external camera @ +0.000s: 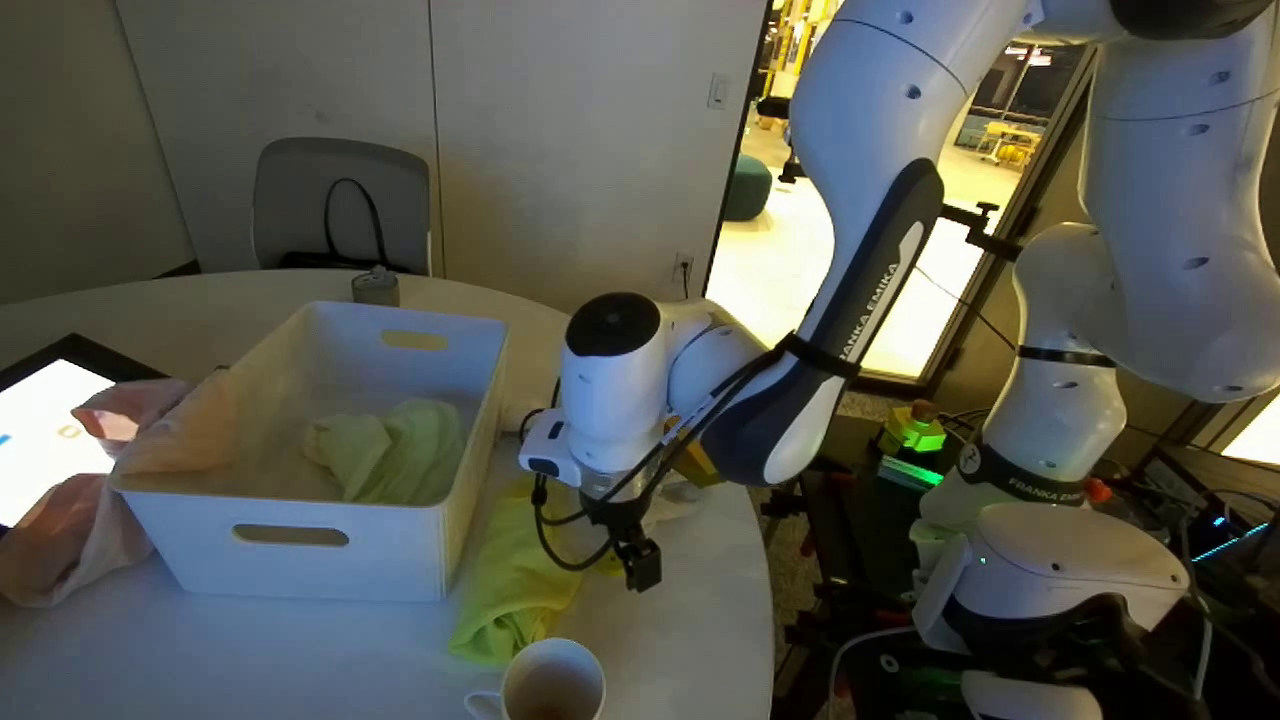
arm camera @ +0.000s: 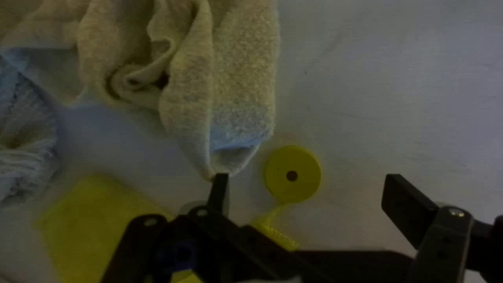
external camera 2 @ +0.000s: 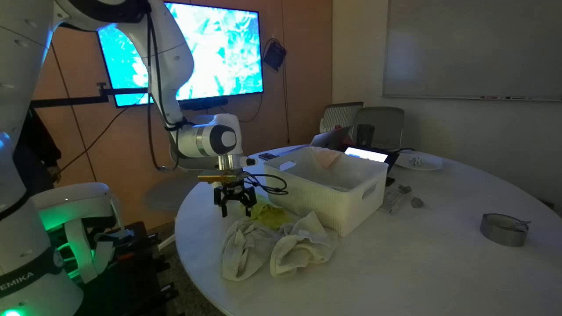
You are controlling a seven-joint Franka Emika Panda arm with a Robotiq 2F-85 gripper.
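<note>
Between the spread fingers of my open gripper there is only a gap, seen from above. Below that gap, on the white table, lies a yellow disc [arm camera: 292, 174] with a small dark hole and a yellow strap running from it under the gripper. A beige cloth [arm camera: 235, 89] has its corner close by the left finger. Yellow cloth [arm camera: 99, 226] shows at lower left; in exterior view 1 the yellow-green cloth [external camera: 516, 588] lies beside the white bin [external camera: 348, 564]. Inside the bin is a pale green cloth [external camera: 408, 450].
A mug [external camera: 552, 684] stands at the table's front, near the yellow-green cloth. Pinkish cloth [external camera: 180, 432] hangs over the bin's left side, by a lit screen [external camera: 48, 420]. In exterior view 2, a tape roll [external camera 2: 504, 229] sits far right, with bare table before it.
</note>
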